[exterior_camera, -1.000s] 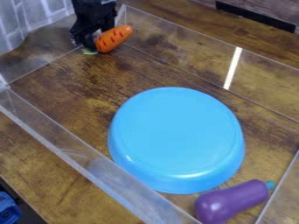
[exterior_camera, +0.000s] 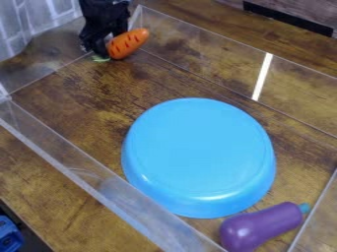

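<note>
The black gripper is at the top left, low in the far corner of the clear-walled tray, right beside an orange toy carrot. Its fingers are dark and partly overlap the carrot's left side, so whether they are closed on it is unclear. A bit of green shows below them. A blue upside-down round dish or plate lies at the centre right, and a purple toy eggplant lies at the lower right.
Clear tray walls border the wooden surface. The left middle of the floor is bare. A blue object sits outside at the lower left.
The gripper has shifted very slightly at the carrot; the carrot, dish and eggplant look unmoved.
</note>
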